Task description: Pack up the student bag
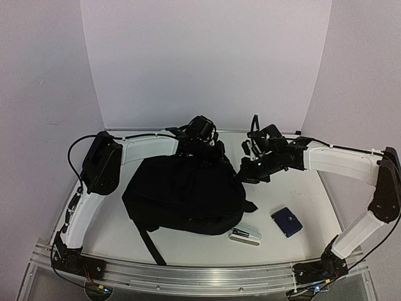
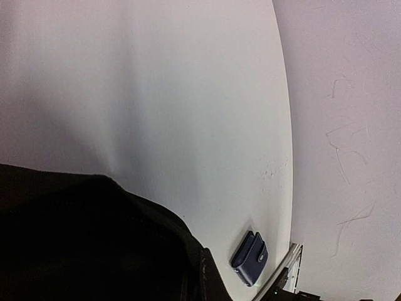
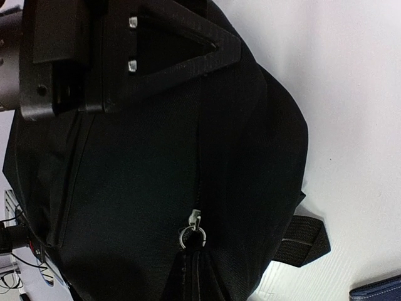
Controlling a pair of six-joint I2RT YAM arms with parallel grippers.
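Note:
The black bag point(image 1: 182, 194) lies on the table's left and middle. At its upper right corner, my left gripper is shut on the dark cloth of the edge; black on black hides the exact grip. One of its fingers point(image 3: 216, 66) rests against the bag in the right wrist view. My right gripper, at the bag's right side, is shut on the zipper ring point(image 3: 183, 236), below the metal slider point(image 3: 195, 217). To the right lies a dark blue wallet-like notebook point(image 1: 287, 222). A pale case with a dark item point(image 1: 244, 236) sits by the bag's lower right.
A strap point(image 1: 149, 246) trails from the bag toward the front rail point(image 1: 207, 268). Another strap end point(image 3: 304, 241) sticks out on the right. The white table point(image 1: 294, 191) is bare around the notebook. Both grippers are close together.

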